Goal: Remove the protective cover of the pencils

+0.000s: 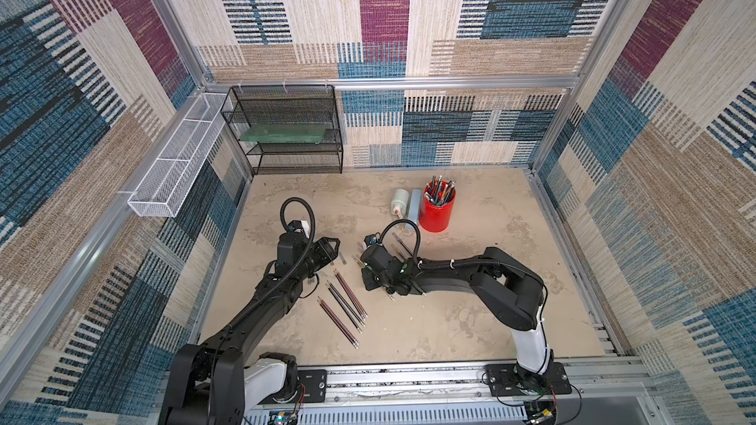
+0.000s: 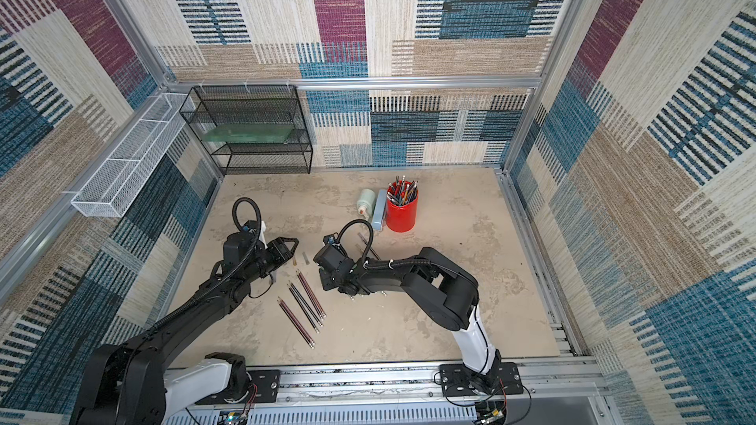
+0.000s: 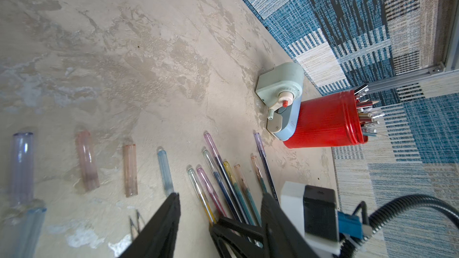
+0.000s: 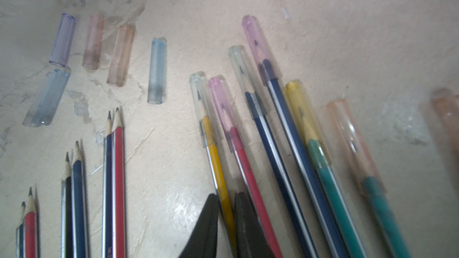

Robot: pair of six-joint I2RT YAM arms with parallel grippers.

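Observation:
A row of capped pencils lies at the right of the right wrist view: a yellow pencil point(image 4: 217, 167) in a clear cover point(image 4: 197, 96), a red pencil point(image 4: 251, 181) in a pink cover point(image 4: 221, 96), then blue and green ones, also covered. My right gripper has its fingers close on either side of the yellow pencil's shaft, below the cover; whether they press on it is unclear. Uncovered pencils point(image 4: 118, 176) lie in pairs on the left. Loose covers, among them a blue one point(image 4: 156, 71), rest above them. My left gripper hangs open and empty.
Behind the pencils stand a red cup point(image 1: 435, 212) full of pencils, a blue box point(image 1: 413, 206) and a pale green sharpener point(image 1: 400, 202). A black mesh rack point(image 1: 283, 159) is at the back left. The table's right side is bare.

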